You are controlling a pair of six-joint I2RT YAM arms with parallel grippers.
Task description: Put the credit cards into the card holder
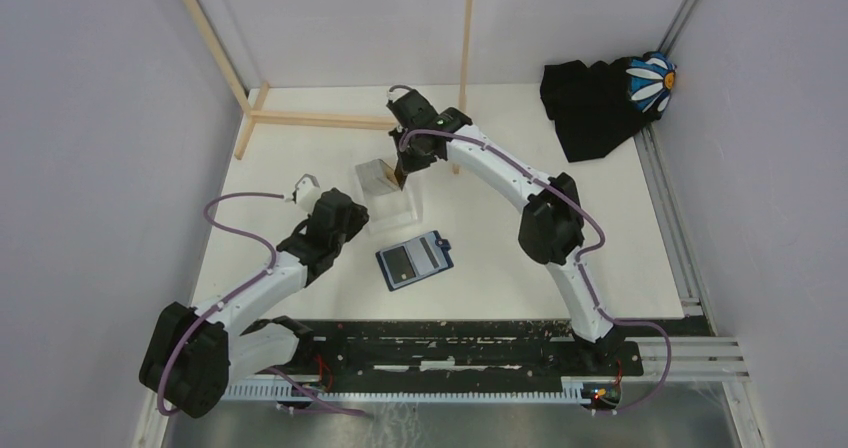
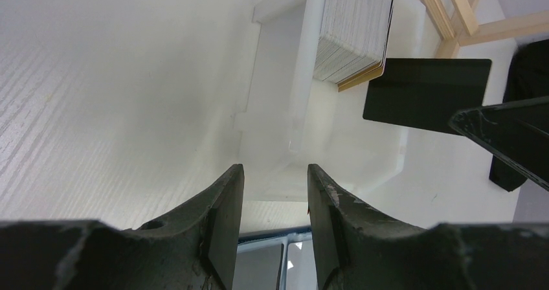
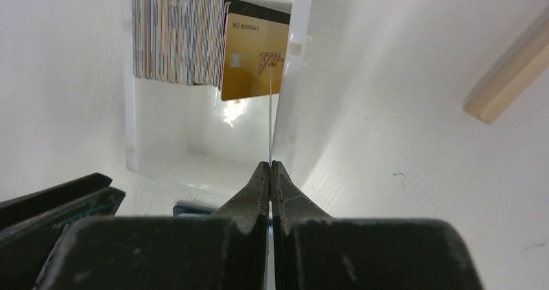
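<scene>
A black card hangs from my right gripper, which is shut on its edge; in the right wrist view the card is a thin upright line. The white box (image 3: 162, 167) holds a row of cards (image 3: 178, 39) along one end, with a gold card (image 3: 249, 60) leaning at the row's end. My left gripper is partly open, empty, and low beside the box's near left corner. The dark blue card holder (image 1: 413, 260) with grey panels lies flat in front of the box.
Wooden bars (image 1: 322, 120) cross the back of the table. Black cloth with a blue-and-white flower (image 1: 600, 108) lies at the far right. The front right side of the table (image 1: 630, 243) is clear.
</scene>
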